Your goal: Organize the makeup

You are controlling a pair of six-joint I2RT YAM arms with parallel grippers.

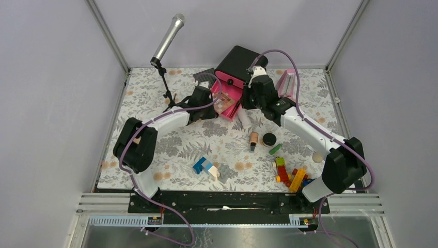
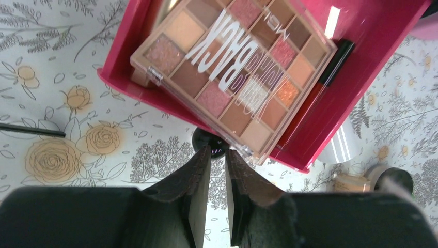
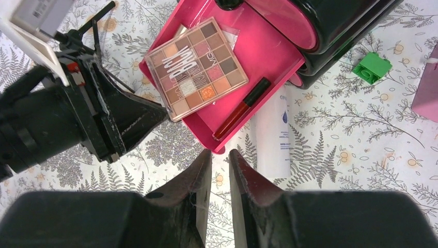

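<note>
In the left wrist view, an eyeshadow palette (image 2: 248,72) lies tilted across the open pink drawer (image 2: 372,67), one corner jutting past its front rim. Beside it in the drawer rests a dark-red tube with a black cap (image 2: 315,95). My left gripper is nearly closed at the drawer's front, with the black knob (image 2: 206,139) just beyond its fingertips; whether they touch is unclear. The right wrist view shows my right gripper shut to a narrow gap, nothing visible in it, above the table near the drawer's front corner.
A white tube (image 3: 274,139) lies along the drawer's right side. The black box (image 1: 241,64) stands behind. Nearer are a tan bottle (image 1: 253,139), a black-lidded jar (image 1: 269,139) and toy blocks (image 1: 281,173). A pink holder (image 1: 287,82) is at back right. The left foreground is mostly clear.
</note>
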